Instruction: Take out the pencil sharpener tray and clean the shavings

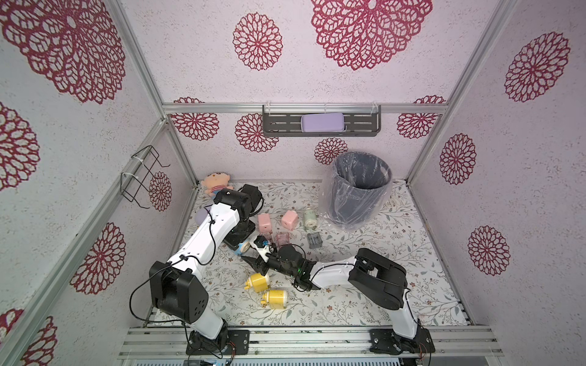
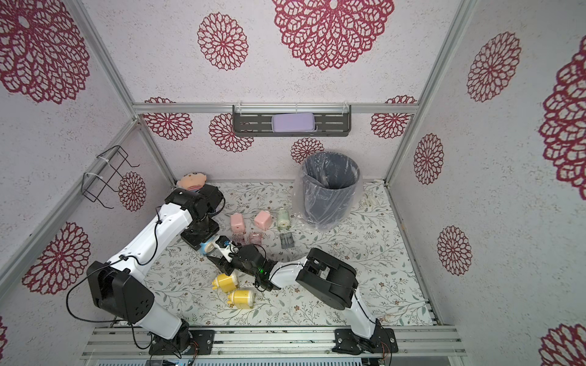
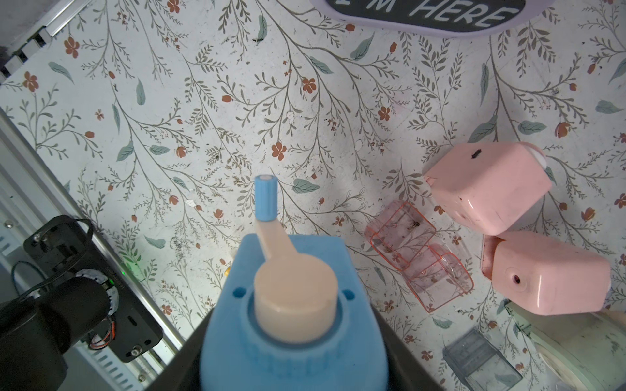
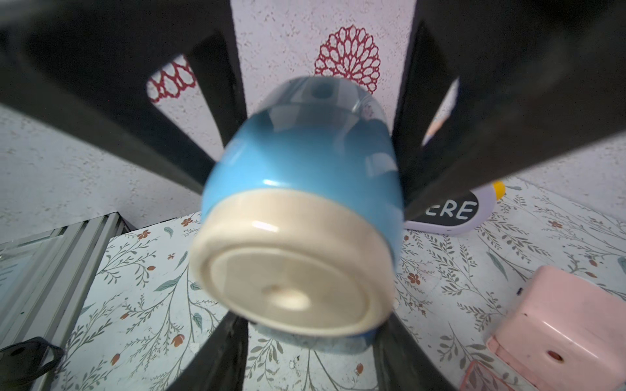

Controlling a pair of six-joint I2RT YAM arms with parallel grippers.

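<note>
A light blue pencil sharpener (image 3: 293, 361) with a cream crank is held off the table by my left gripper (image 1: 239, 239), which is shut on it. The left fingers (image 4: 218, 84) flank its body in the right wrist view, where its cream round end faces the camera. My right gripper stands open just beneath the sharpener, its fingers (image 4: 228, 355) apart; the sharpener partly covers their tips, so I cannot tell whether they touch it. Two clear red-edged trays (image 3: 420, 254) and a grey clear tray (image 3: 482, 361) lie on the table.
Two pink sharpener bodies (image 3: 492, 189) and a green one (image 1: 310, 219) stand behind the trays. Two yellow sharpeners (image 1: 257, 281) lie near the front. A bag-lined bin (image 1: 357, 195) stands at back right. The table's right side is clear.
</note>
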